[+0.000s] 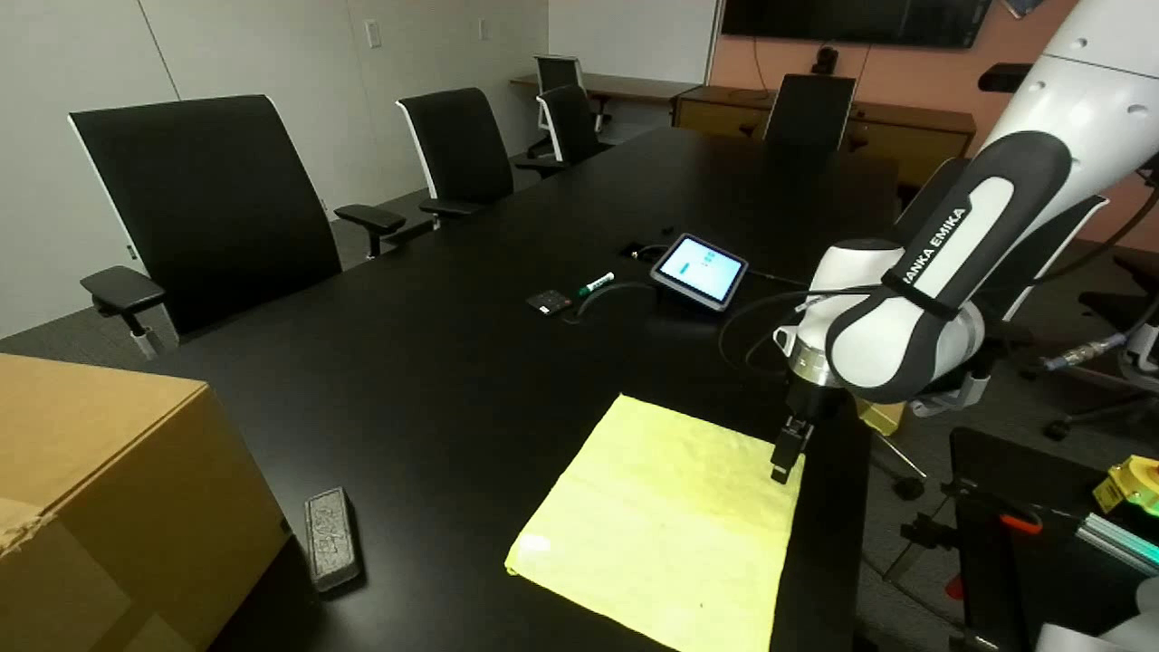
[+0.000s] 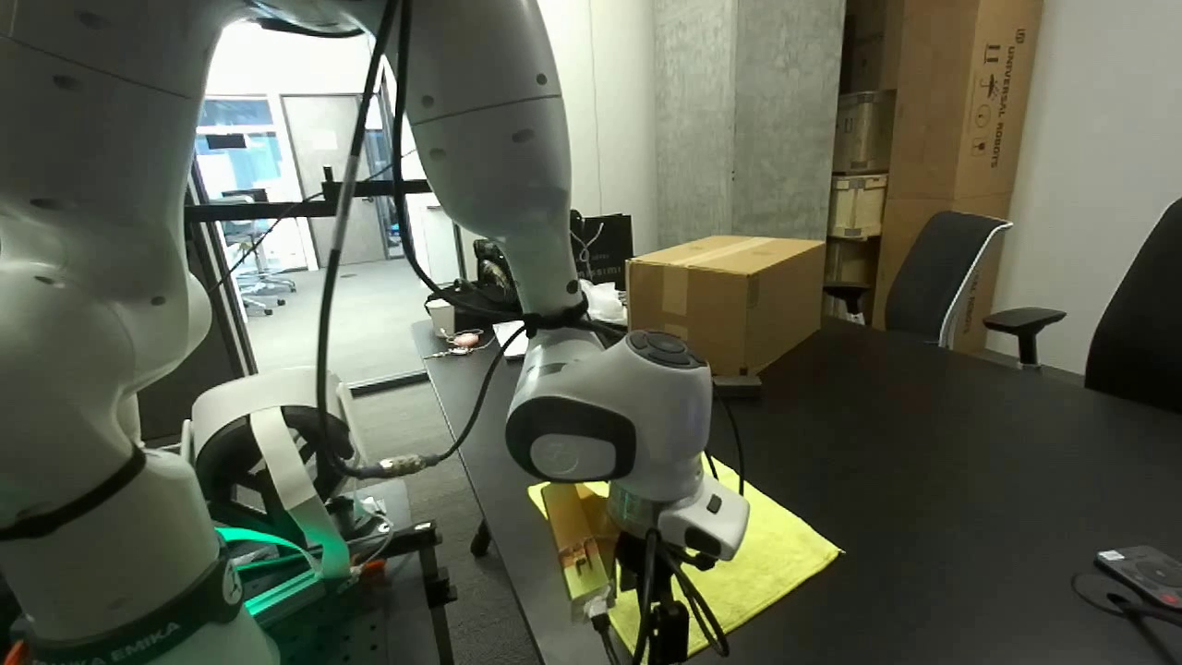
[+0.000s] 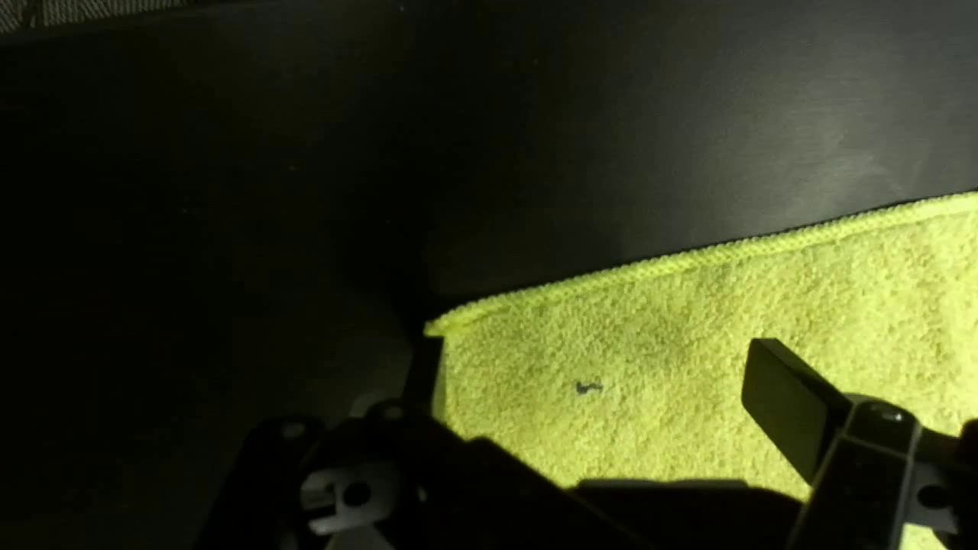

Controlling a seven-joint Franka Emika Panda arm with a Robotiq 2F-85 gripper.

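A yellow cloth lies flat and spread out on the black table. My gripper points down at the cloth's right-hand corner in exterior view 1. Seen from the wrist, the gripper is open, with one finger over the cloth and the other at its left edge, dark against the table. Between them shows the yellow cloth, bearing a small dark mark and ending in a stitched hem. Whether the fingertips touch it, I cannot tell. In exterior view 2 the arm hides part of the cloth.
A cardboard box and a grey eraser are on the table's left side. Farther back lie a tablet, a green marker and a small black device. The table's far end is clear.
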